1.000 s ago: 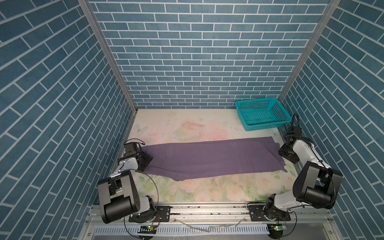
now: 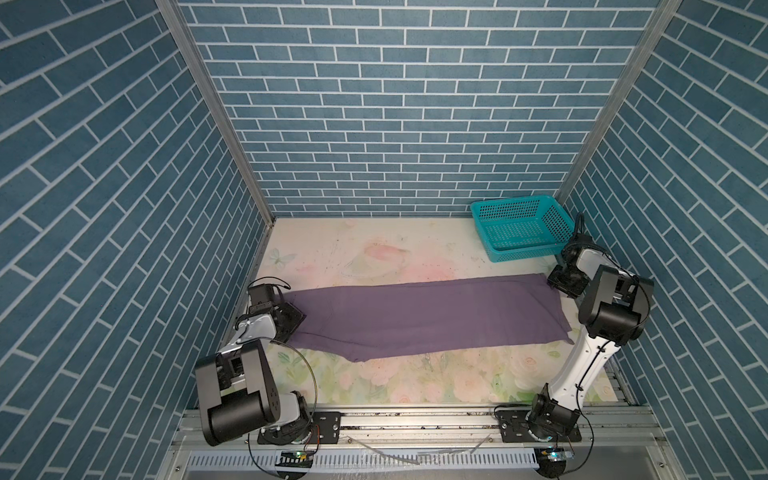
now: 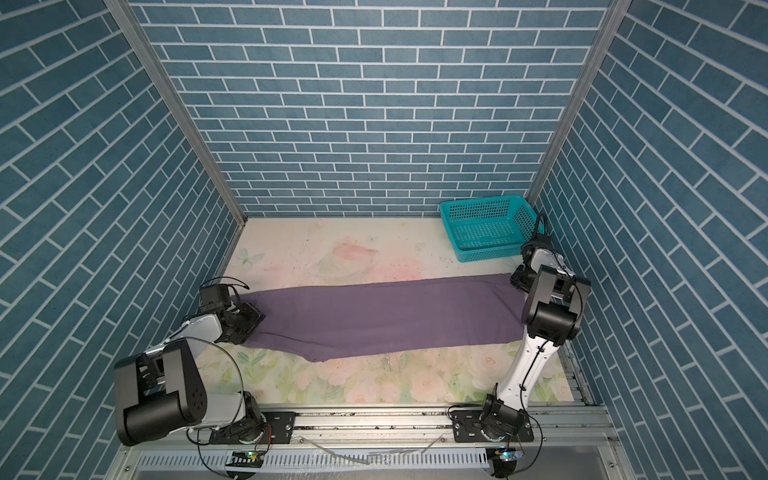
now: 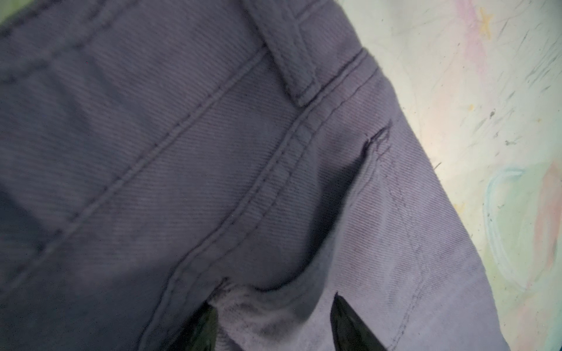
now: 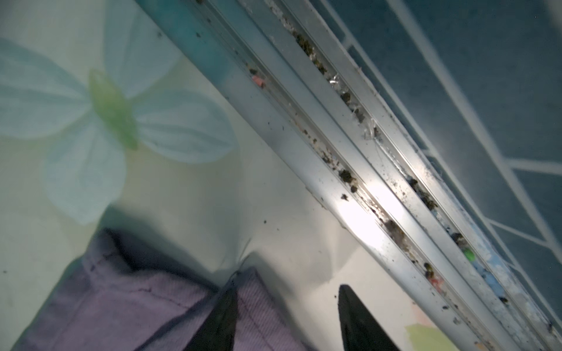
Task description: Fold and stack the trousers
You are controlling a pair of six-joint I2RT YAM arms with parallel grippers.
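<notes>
Purple trousers (image 2: 424,316) lie spread lengthwise across the table, folded along their length, with a wrinkled lower edge at the left. At their left end my left gripper hangs open over the waistband, where a belt loop and pocket opening (image 4: 345,210) show. My right gripper is open above the far corner of the right end, beside the fabric edge; the cloth there has small turned-up folds (image 5: 134,280).
A teal plastic basket (image 2: 524,232) stands at the back right, close to my right gripper. A metal rail (image 5: 327,169) runs along the right wall. The back left and front of the table (image 2: 432,380) are clear.
My right gripper has moved away from the front toward the back, to the trousers' far right corner. The left arm and the trousers look unchanged.
</notes>
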